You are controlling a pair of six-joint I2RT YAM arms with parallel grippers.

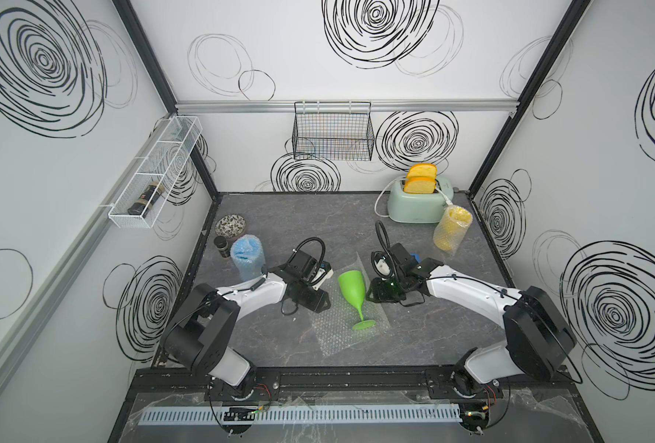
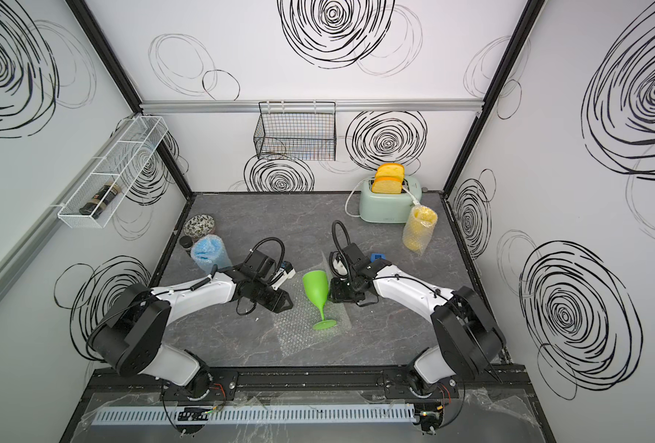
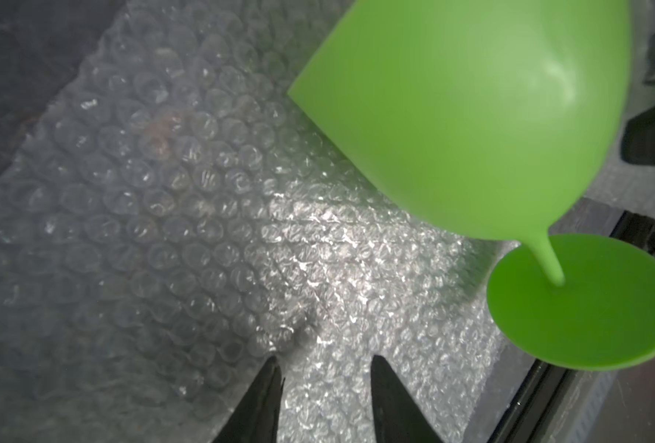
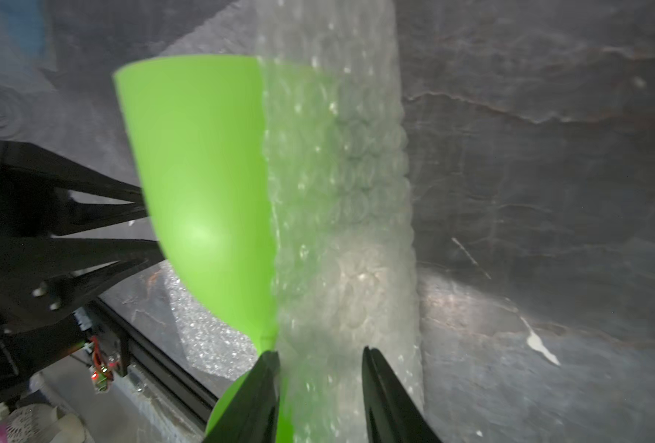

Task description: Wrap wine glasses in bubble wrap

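Note:
A green wine glass [image 1: 352, 286] lies on its side on a clear bubble wrap sheet [image 1: 336, 333], its bowl toward the back and its foot toward the front. My left gripper is part open above the sheet, left of the bowl, with no object clearly held. At the glass's right, my right gripper also has its fingertips apart. A raised strip of wrap [image 4: 342, 199] stands in front of its fingers and covers the bowl's right side in the right wrist view; whether it touches them is unclear.
A blue wrapped glass [image 1: 247, 254] stands at the left near a dark jar [image 1: 222, 246] and a speckled bowl [image 1: 230, 225]. At back right are a green toaster [image 1: 414, 207] and a yellow wrapped glass [image 1: 452, 227]. The table's back middle is clear.

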